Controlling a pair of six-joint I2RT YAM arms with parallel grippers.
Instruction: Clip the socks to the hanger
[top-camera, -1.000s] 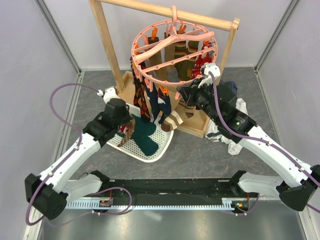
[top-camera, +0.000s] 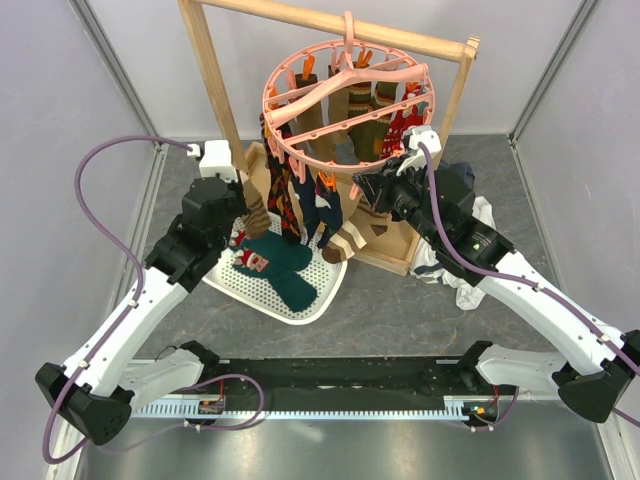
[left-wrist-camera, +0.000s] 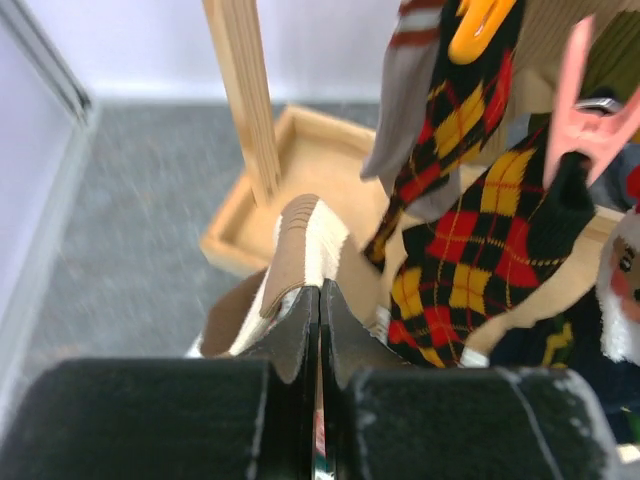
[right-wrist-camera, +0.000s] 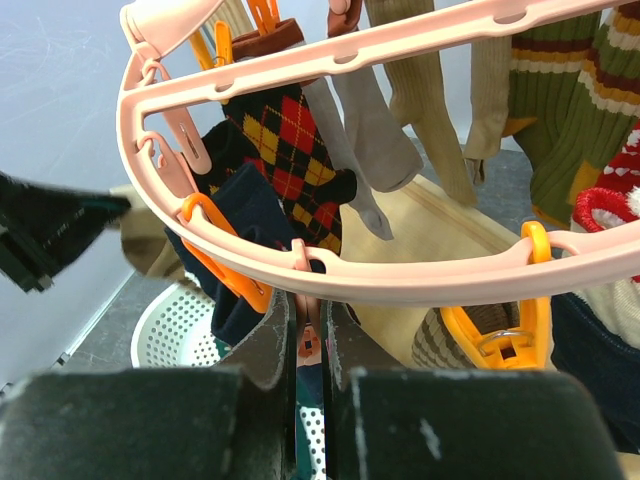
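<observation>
The pink hanger (top-camera: 348, 87) hangs from the wooden frame with socks clipped around it. My left gripper is shut on a tan and cream sock (left-wrist-camera: 296, 238), raised at the left of the hanger, beside red plaid socks (left-wrist-camera: 468, 250). My right gripper is shut on a pink clip at the hanger's near rim, between orange clips (right-wrist-camera: 232, 265). Dark green and red socks (top-camera: 280, 260) lie in the white perforated basket (top-camera: 288, 314) below.
A wooden box (top-camera: 395, 262) sits under the hanger. White cloths (top-camera: 460, 290) lie at its right. Grey floor (top-camera: 400, 325) is clear in front.
My left gripper has lifted the tan sock up out of the basket toward the hanger's left side. The right arm has stayed still.
</observation>
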